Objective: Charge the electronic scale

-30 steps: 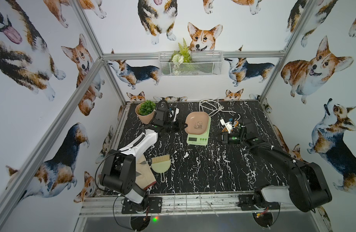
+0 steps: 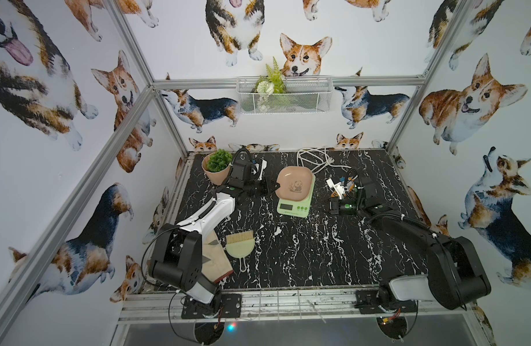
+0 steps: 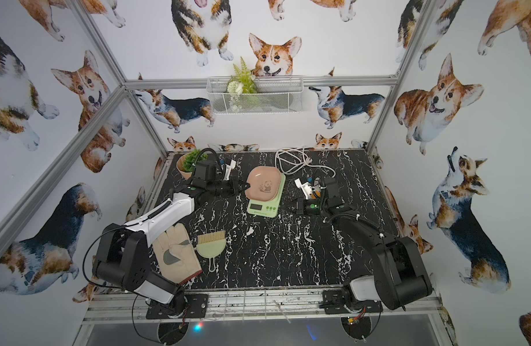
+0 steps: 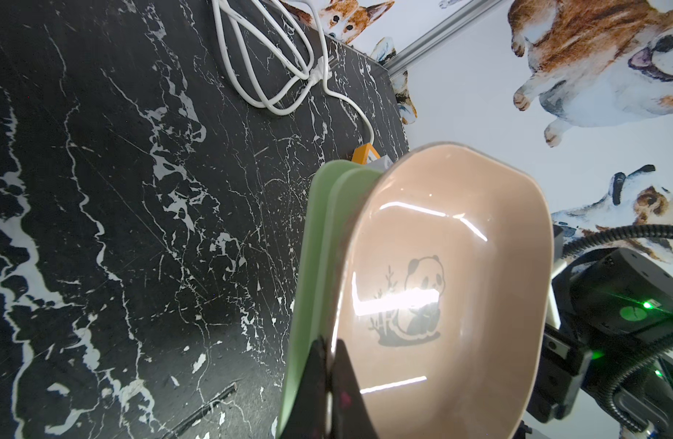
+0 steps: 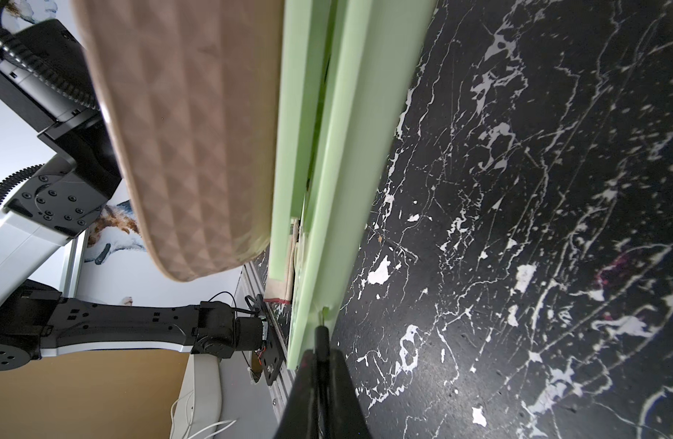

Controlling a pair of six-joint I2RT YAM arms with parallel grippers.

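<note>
In the middle of the table sits the green scale [image 2: 294,210], its front turned slightly, carrying a pale pink tray [image 2: 294,180] with a panda print. My left gripper [image 2: 276,186] is at the tray's left edge. Its fingertips [image 4: 329,358] are shut and overlap the tray rim in the left wrist view; contact cannot be made out. At the scale's right side, my right gripper is shut, nothing visible between its fingers, tips close to a small slit [image 5: 324,314] near the scale's front corner. A white cable [image 2: 314,158] lies coiled behind.
A white plug [image 2: 334,187] and small coloured items lie behind the right gripper. Left of the scale are a potted plant [image 2: 218,162], a brush with dustpan [image 2: 240,244] and a glove [image 3: 176,253]. The front middle and right of the table are clear.
The scale's front has turned slightly to the left. My right arm has shifted a little; the left arm looks still.
</note>
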